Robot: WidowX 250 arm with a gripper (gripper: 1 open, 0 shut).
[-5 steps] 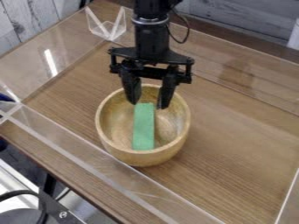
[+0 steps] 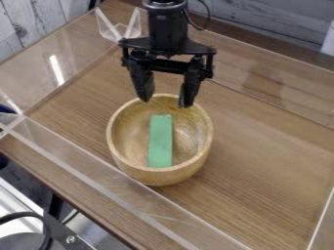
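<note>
A round wooden bowl [image 2: 190, 166] sits on the wooden table, holding a green oblong block [image 2: 160, 141] that lies lengthwise toward the camera. Above the bowl's back part is my black gripper [image 2: 162, 86], open, its two fingers spread left and right with nothing seen held between them. The block is below and nearer the camera than the fingers.
The wooden table [image 2: 248, 195] is mostly clear to the right and left of the bowl. Clear plastic pieces lie at the left edge and top left. Dark cables hang at the bottom left, off the table.
The gripper's fingers have spread wider apart and stand higher, toward the back of the bowl. The bowl and green block look about where they were.
</note>
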